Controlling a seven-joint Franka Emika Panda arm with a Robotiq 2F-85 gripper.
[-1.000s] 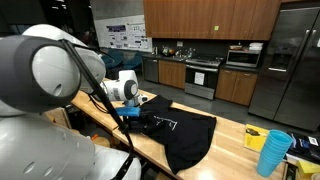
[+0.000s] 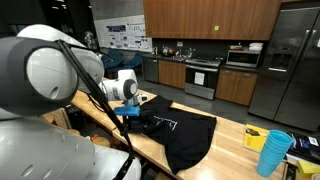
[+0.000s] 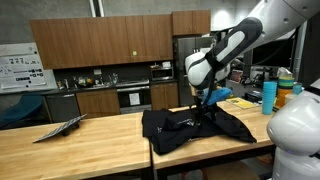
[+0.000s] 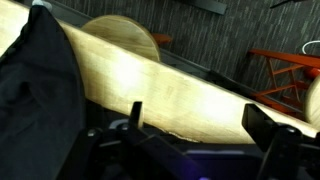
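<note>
A dark cloth (image 2: 188, 132) lies spread with uneven edges on the light wooden table. My gripper stands open in the wrist view, with the table's edge strip and a dark patch of cloth visible beyond its fingers (image 4: 262, 124). More of the cloth (image 4: 45, 95) fills the left of that view. In exterior view 2 the arm reaches down over the cloth (image 3: 165, 128) close to the table's edge. From there the fingers are dark against dark fabric, so whether they touch it cannot be told.
Blue cups (image 2: 273, 153) and a yellow item (image 2: 256, 137) stand at the table's right end. Past the table edge, the wrist view shows a round wooden stool seat (image 4: 120, 37) and a red-orange frame (image 4: 278, 72) below. Bare tabletop (image 3: 75, 145) extends left in exterior view 2.
</note>
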